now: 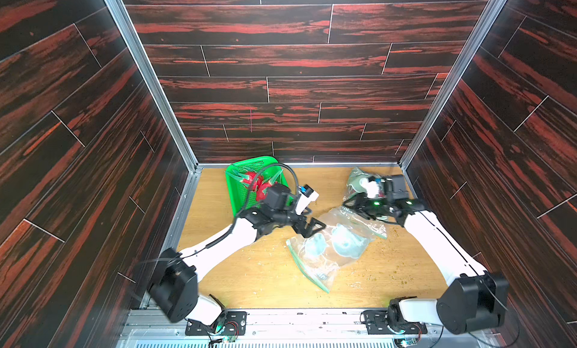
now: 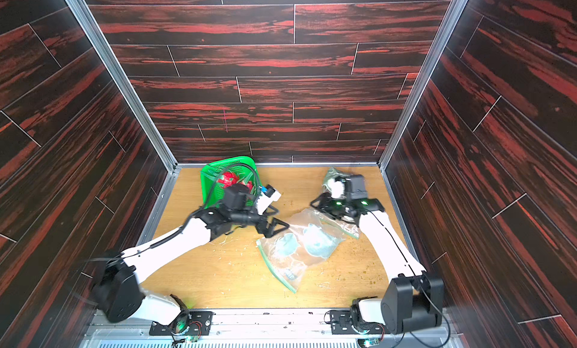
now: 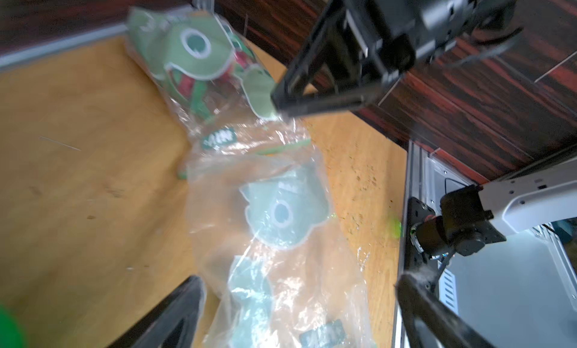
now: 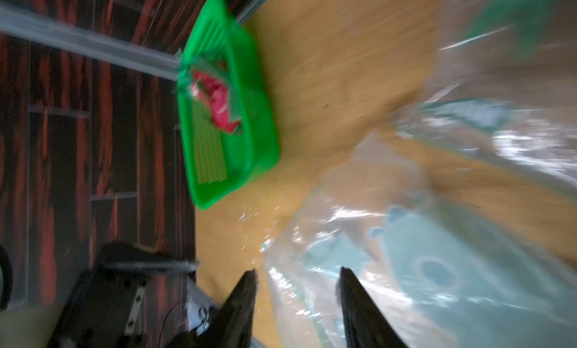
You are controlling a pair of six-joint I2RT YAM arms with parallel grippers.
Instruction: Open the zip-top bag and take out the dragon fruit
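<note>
A clear zip top bag (image 1: 336, 251) lies spread flat on the middle of the table, its green-edged mouth towards the front left; no fruit shows inside. Behind it, a second bag (image 3: 198, 65) with green print has something reddish showing through the plastic. The green basket (image 1: 233, 194) holds red dragon fruit (image 1: 262, 191), partly behind my left arm. Above the flat bag's left side, my left gripper (image 1: 317, 227) is open and empty. My right gripper stands part open above the flat bag's far end, with nothing seen between its fingers.
The flat bag's far end lies against or close to the second bag's edge. Bare table (image 1: 240, 281) stretches across the front left, and a free strip (image 1: 327, 182) lies between basket and second bag. Walls close in on both sides.
</note>
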